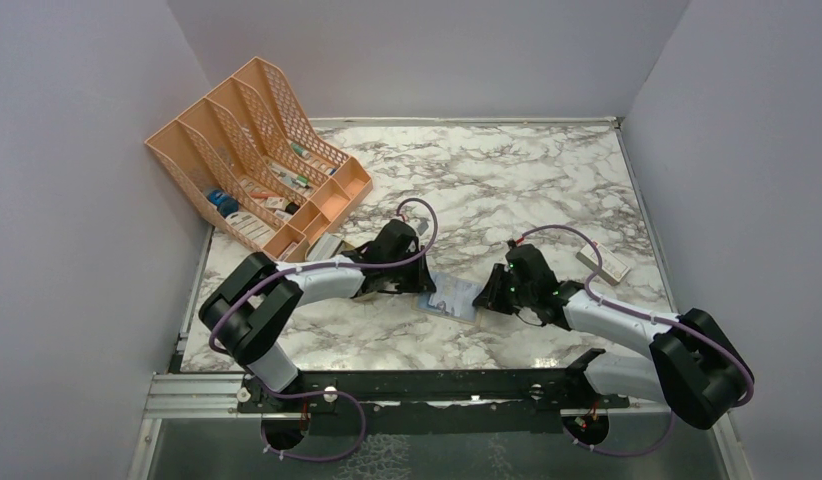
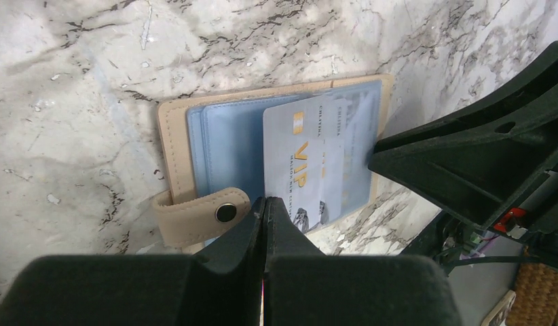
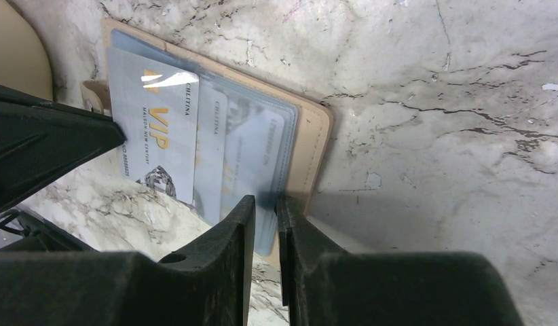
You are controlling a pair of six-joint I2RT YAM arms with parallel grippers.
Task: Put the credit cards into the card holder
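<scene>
The open card holder, with a beige cover [image 2: 174,153] and blue-clear sleeves [image 2: 229,136], lies flat on the marble table. A silver VIP card [image 2: 290,153] rests over its sleeve; more card faces [image 3: 210,146] show offset beneath or through the clear plastic. How deep the VIP card sits cannot be told. My left gripper is shut on the card's outer edge, with the VIP card pinched between its fingertips. My right gripper stands narrowly open at the opposite sleeve edge, one finger over the clear pocket and the other near the beige border.
A beige strap with a snap [image 2: 225,212] lies beside the left fingertips. At the back left stands an orange rack [image 1: 257,165] with several items; a small pale box [image 1: 604,262] is at the right. The table's back middle and back right are clear.
</scene>
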